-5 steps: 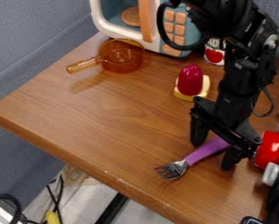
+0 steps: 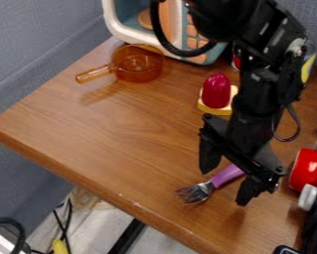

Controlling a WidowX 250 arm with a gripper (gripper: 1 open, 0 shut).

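My black gripper (image 2: 226, 174) hangs over the right part of the wooden table, fingers spread apart and pointing down. A fork (image 2: 196, 191) with a purple handle lies on the table beneath it, part of the handle hidden behind the gripper. I see nothing held between the fingers.
An orange pan (image 2: 137, 62), a toy microwave (image 2: 127, 17), and a red egg-shaped object (image 2: 217, 91) on a yellow piece stand at the back. A red cylinder (image 2: 305, 170) and dark objects line the right edge. The left table (image 2: 81, 139) is clear.
My gripper has shifted toward the front and left, its fingers spreading wider. The fork remains on the table.
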